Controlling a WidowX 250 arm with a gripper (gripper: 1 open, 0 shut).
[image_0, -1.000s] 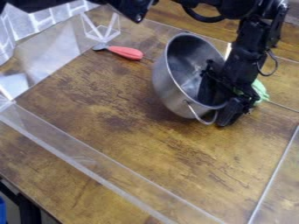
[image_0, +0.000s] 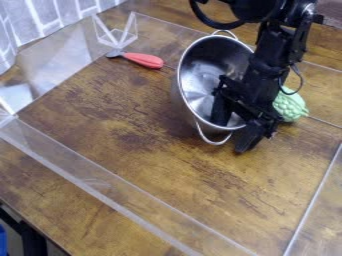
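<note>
A steel pot (image_0: 201, 80) with wire handles lies tipped on the wooden table (image_0: 107, 160), toward the back right of the camera view. My black gripper (image_0: 247, 120) is down at the pot's right rim and partly inside it; its fingers are dark and overlapping, so I cannot tell how they stand. A pale green cabbage-like object (image_0: 289, 106) sits just behind and right of the gripper.
A red-handled utensil (image_0: 143, 60) lies at the back left. Clear plastic walls and strips edge the table. The front and left of the tabletop are otherwise clear.
The arm and gripper have moved slightly left, and the pot has shifted and turned a little, exposing more of the green object.
</note>
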